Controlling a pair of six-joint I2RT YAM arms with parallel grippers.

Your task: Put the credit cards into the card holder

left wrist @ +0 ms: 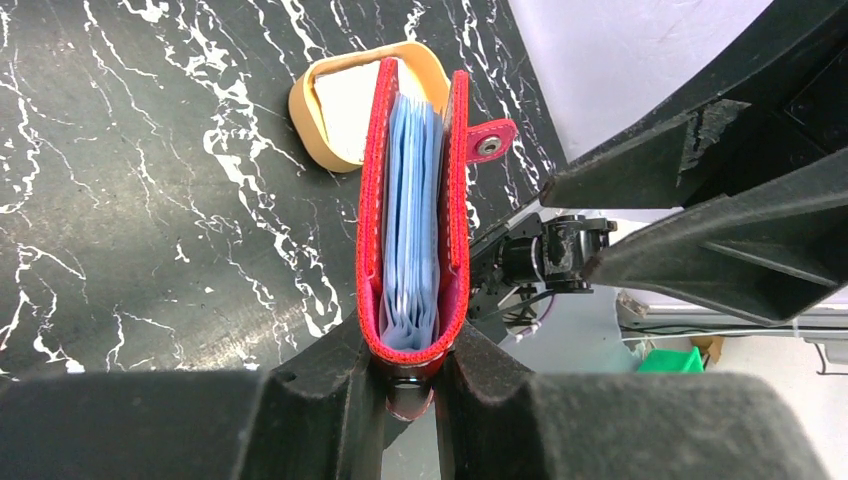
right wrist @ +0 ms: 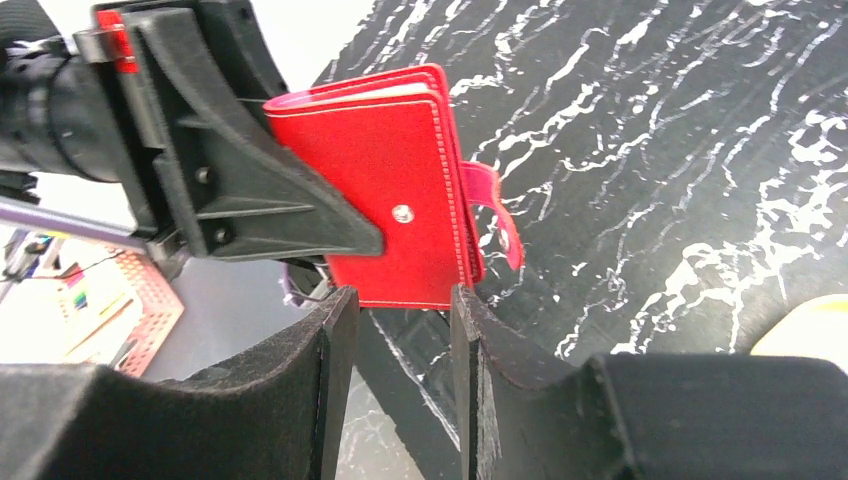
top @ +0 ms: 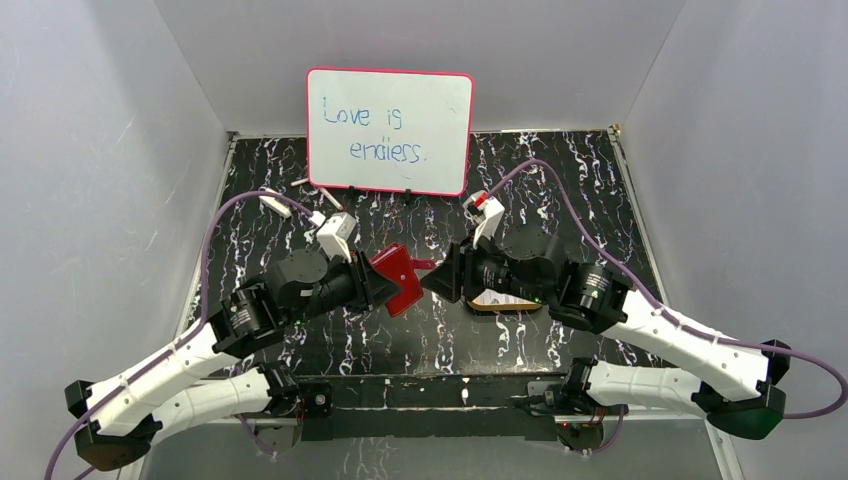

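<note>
A red card holder [top: 398, 280] is raised between the two arms, with my left gripper shut on it. In the left wrist view its opening faces up, showing blue sleeves inside, with a snap tab [left wrist: 490, 140] at the right. The right wrist view shows its red face [right wrist: 395, 200] beyond my right gripper, whose fingertips are slightly apart, just below the holder; nothing visible is between them. A yellow tray [left wrist: 310, 115] with pale contents, possibly cards, lies on the table, partly hidden by the holder and arm.
A whiteboard [top: 388, 130] stands at the back. A white object [top: 276, 204] and sticks lie at the back left of the marble table [top: 250, 240]. The table's front middle is clear.
</note>
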